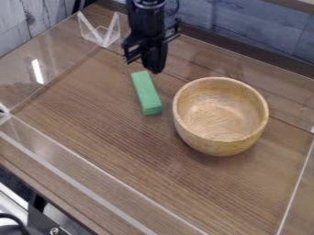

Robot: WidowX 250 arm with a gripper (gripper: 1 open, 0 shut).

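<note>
The dark arm reaches down from the top centre, and its gripper [145,59] hangs above and behind a green block [146,93], apart from it. Nothing shows between the fingers, which look shut, though they are small in this view. The green block lies flat on the wooden table [123,174], just left of a large round wooden bowl [221,115].
A clear plastic piece [101,29] stands at the back left, and another clear item lies at the left edge. The front and right front of the table are clear. A dark gap lies beyond the table's left front edge.
</note>
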